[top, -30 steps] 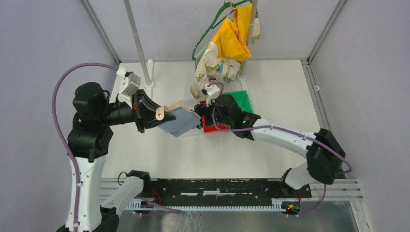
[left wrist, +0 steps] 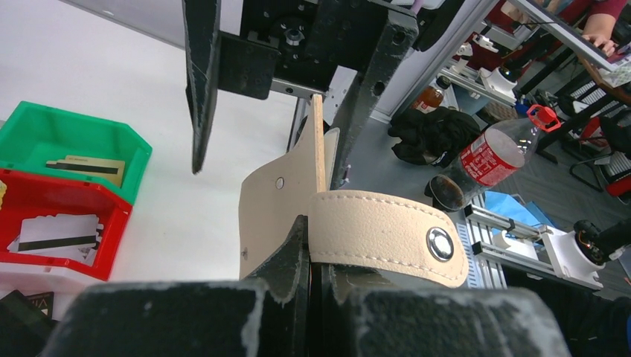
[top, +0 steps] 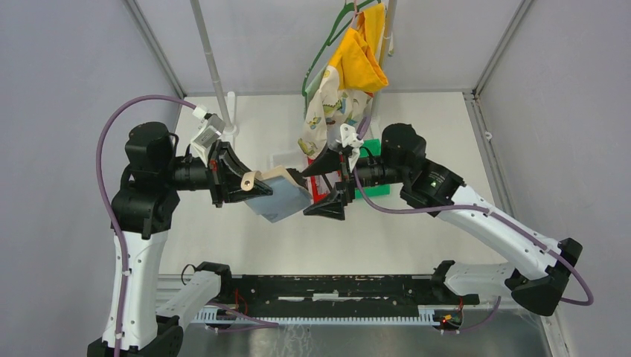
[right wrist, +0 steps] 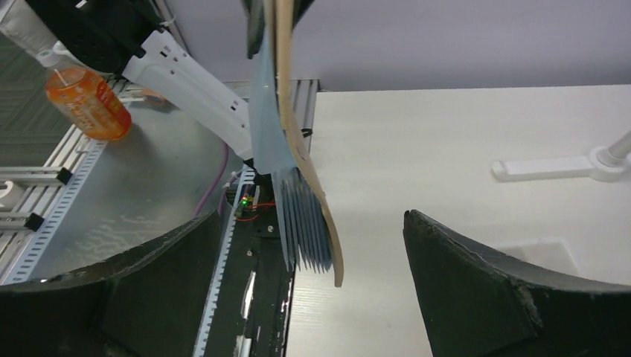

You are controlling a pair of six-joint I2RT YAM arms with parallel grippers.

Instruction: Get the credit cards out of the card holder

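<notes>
My left gripper [top: 249, 186] is shut on the beige leather card holder [left wrist: 372, 230], which is held up in the air with blue-grey plastic sleeves [top: 279, 197] hanging from it. In the right wrist view the holder's ribbed card slots [right wrist: 301, 223] face my right gripper, edge-on between its open fingers. In the top view my right gripper [top: 316, 190] stands just right of the holder. Light cards [left wrist: 56, 234] lie in a red bin [left wrist: 104, 245], and a card [left wrist: 104, 167] is in the green bin [left wrist: 45, 123] beside it.
Yellow clothing [top: 353, 59] hangs on a rail at the back. A white stand foot [right wrist: 543, 169] is on the table [top: 387, 245], whose front part is clear.
My right gripper has moved about and now points leftward at the holder, with its fingers spread. The left gripper and holder have moved only slightly to the right.
</notes>
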